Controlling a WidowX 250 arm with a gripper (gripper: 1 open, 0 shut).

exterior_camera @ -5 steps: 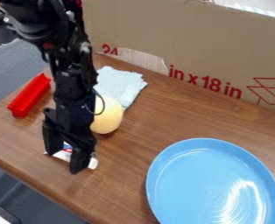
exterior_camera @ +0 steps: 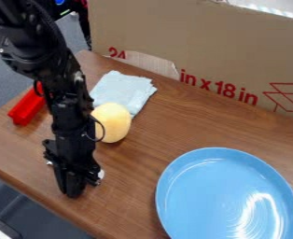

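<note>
My black gripper (exterior_camera: pixel 75 175) hangs low over the left part of the wooden table, pointing down. Beside its fingertips a small white object (exterior_camera: pixel 98 175) shows, mostly hidden behind the gripper; whether the fingers are shut on it I cannot tell. A pale yellow rounded object (exterior_camera: pixel 114 120) sits just right of the wrist, with a light blue cloth (exterior_camera: pixel 124 86) behind it. A large blue plate (exterior_camera: pixel 217 196) lies at the right front.
A red object (exterior_camera: pixel 27 106) lies near the table's left edge. A cardboard panel (exterior_camera: pixel 199 42) stands along the back. The table's middle (exterior_camera: pixel 174 131) is clear. Grey floor lies beyond the left edge.
My arm has shifted slightly and the gripper's fingertips have moved a little. Less of the white object under the gripper shows now than a second ago.
</note>
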